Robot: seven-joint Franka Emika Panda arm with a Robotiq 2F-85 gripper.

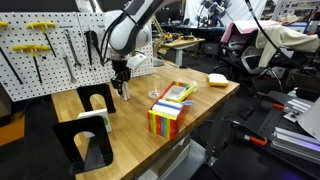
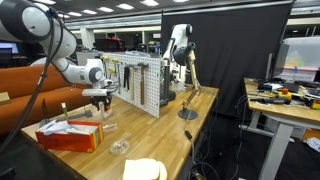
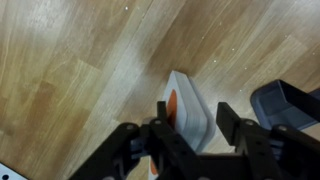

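Observation:
A small upright box, white with an orange side and a grey face, stands on the wooden table; in the wrist view this box (image 3: pixel 196 118) reaches up between my fingers. My gripper is lowered around it, fingers apart on either side, with a narrow gap visible on the right. From exterior view 1 the gripper (image 1: pixel 121 82) points down at the top of the white box (image 1: pixel 124 91), near the pegboard. Exterior view 2 shows the gripper (image 2: pixel 103 101) low over the table, the box there too small to make out well.
Black bookend-like stands (image 1: pixel 85 143) are on the left of the table. A colourful box (image 1: pixel 165 122) and a yellow-rimmed tray (image 1: pixel 180 91) lie nearer the front. A pegboard (image 1: pixel 88 55) with tools rises behind. In the wrist view a dark container (image 3: pixel 283 104) sits right of the box.

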